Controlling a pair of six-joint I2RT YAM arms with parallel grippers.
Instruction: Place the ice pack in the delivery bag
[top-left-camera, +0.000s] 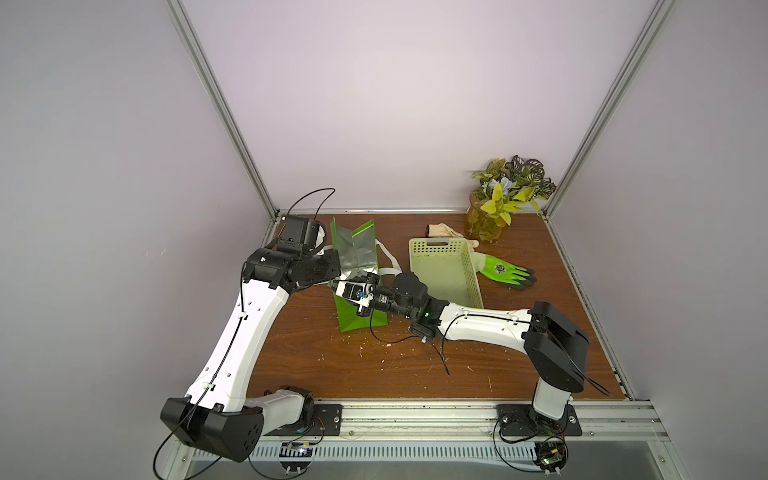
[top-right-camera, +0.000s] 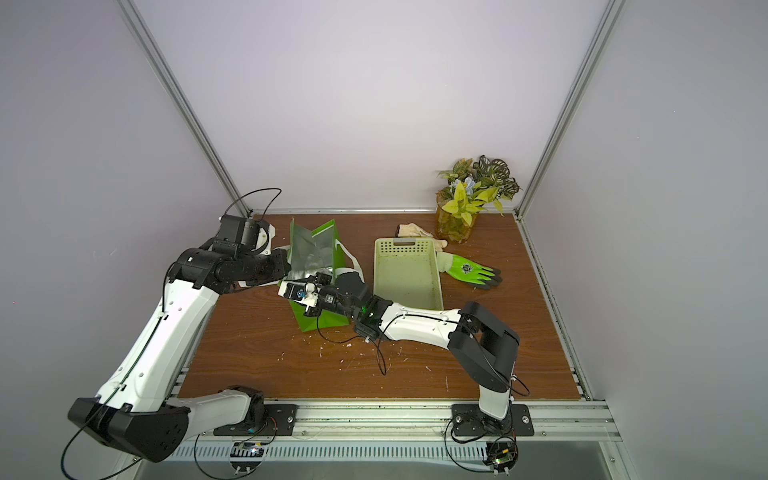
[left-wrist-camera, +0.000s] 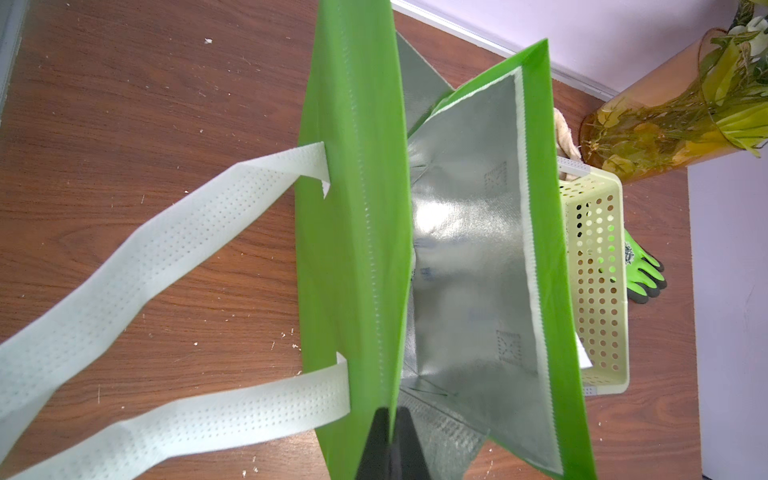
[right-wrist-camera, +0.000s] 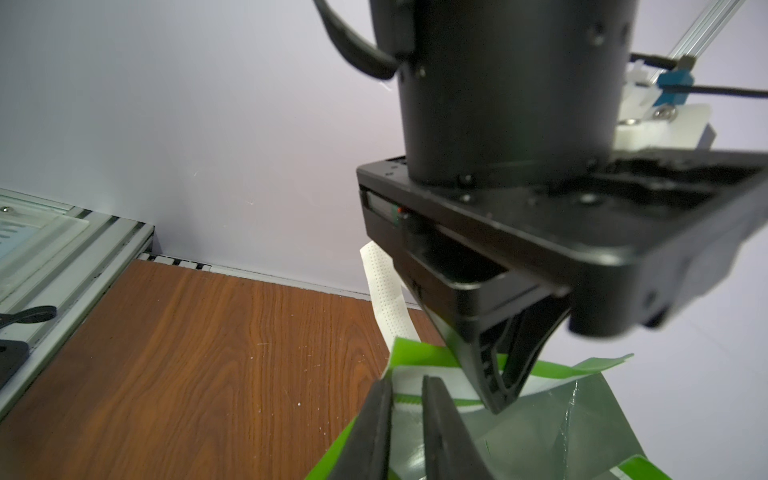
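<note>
The green delivery bag (top-left-camera: 358, 320) stands open at the left of the table, its silver lining (left-wrist-camera: 472, 240) showing and white straps (left-wrist-camera: 160, 256) lying out to the side. My left gripper is shut on the bag's near green edge in the left wrist view; in the right wrist view it hangs over the bag. My right gripper is at the bag's mouth, close beside the left one, its fingers part open with nothing visible held. I cannot make out an ice pack.
A perforated basket (top-left-camera: 444, 272) sits right of the bag, with a green glove (top-left-camera: 504, 270) beside it. A pale glove (top-left-camera: 448, 232) and a vase of plants (top-left-camera: 488, 216) are at the back right. The near table strip is mostly clear.
</note>
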